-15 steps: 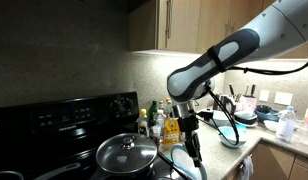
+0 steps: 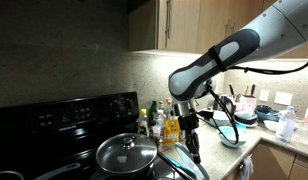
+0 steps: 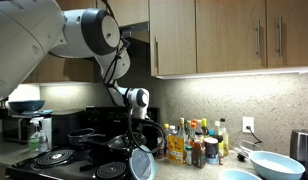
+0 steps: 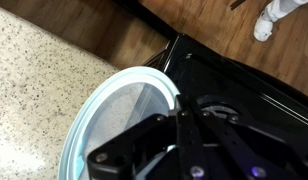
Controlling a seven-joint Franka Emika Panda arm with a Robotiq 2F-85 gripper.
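A round, shallow dish or lid [image 4: 99, 110] with a pale blue rim fills the middle left of the wrist view, its rim running up to my fingertips. My gripper [image 2: 195, 158] is shut, with the thin rim seemingly pinched between its fingers. In exterior view 2 the dish [image 3: 142, 164] hangs steeply tilted below the gripper [image 3: 133, 148], at the stove's front right. It shows as a slanted pale disc [image 2: 188, 163] in exterior view 1. The fingers hide the exact contact point.
A lidded pan [image 2: 126, 154] sits on the black stove [image 3: 69, 170]. Several bottles [image 3: 194, 150] line the wall behind. Pale blue bowls [image 3: 276, 164] stand on the counter to the right. Speckled counter [image 4: 34, 90] lies open beside the dish.
The dish has tilted, showing a narrower face in exterior view 1 than about a second ago. My arm has barely moved. The pan and bottles stay put.
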